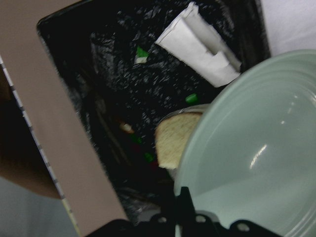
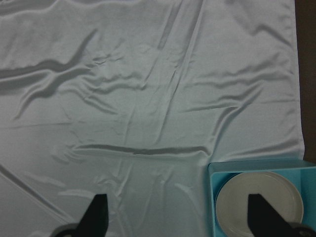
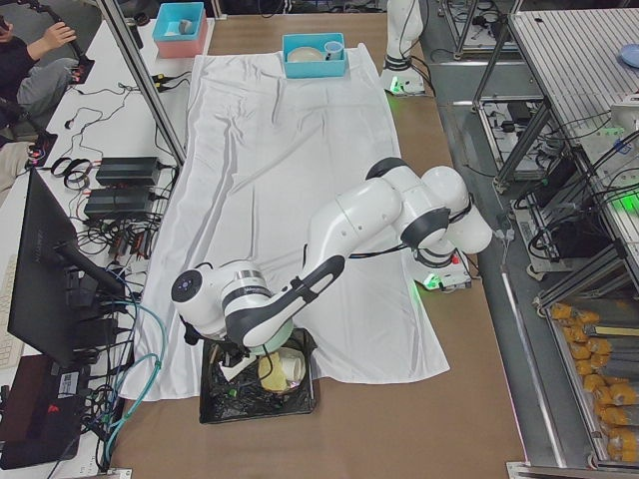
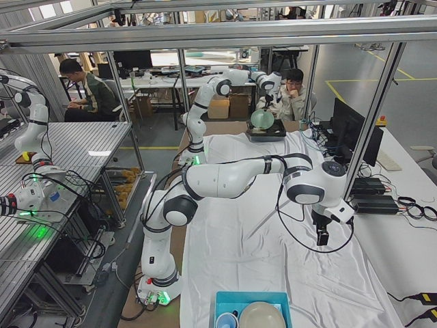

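My left gripper is shut on a pale green plate (image 1: 252, 148), which it holds over a black bin (image 3: 255, 404) lined with plastic. In the left wrist view the bin holds a bread slice (image 1: 175, 138), crumpled white paper (image 1: 197, 49) and small green scraps; the plate hides part of it. My right gripper hangs open over the white cloth (image 2: 123, 98), nothing between its fingers.
A blue container (image 4: 225, 301) with a plate (image 4: 261, 316) and a cup (image 4: 227, 321) stands at the cloth's other end. A monitor (image 3: 40, 279) and cables line one side.
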